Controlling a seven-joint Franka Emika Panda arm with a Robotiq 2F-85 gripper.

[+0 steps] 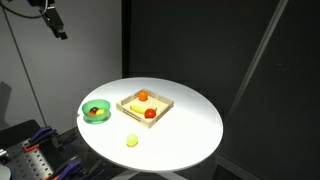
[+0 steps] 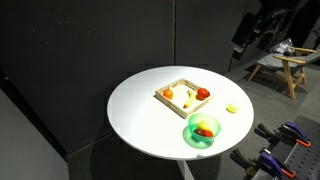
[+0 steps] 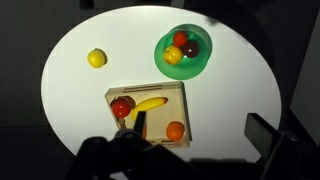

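Note:
High above the table hangs my gripper, its dark fingers (image 3: 262,134) wide apart in the wrist view and nothing between them. Beneath it, on the white round table (image 1: 190,125), stands a shallow wooden box (image 3: 181,92). In the box lie a yellow banana (image 3: 151,104), a red tomato-like fruit (image 3: 122,107) and an orange (image 3: 175,131); the arm hides part of the box. A green bowl (image 3: 203,60) holds a red, a dark and a yellow-orange fruit. Alone on the tabletop rests a yellow lemon-like fruit (image 3: 97,58).
Wide bare tabletop (image 2: 140,115) extends on the side of the box away from the robot. The arm (image 1: 47,12) is mounted beyond the table's edge, where dark base parts (image 1: 65,168) stand. A wooden chair (image 2: 285,65) is in the background.

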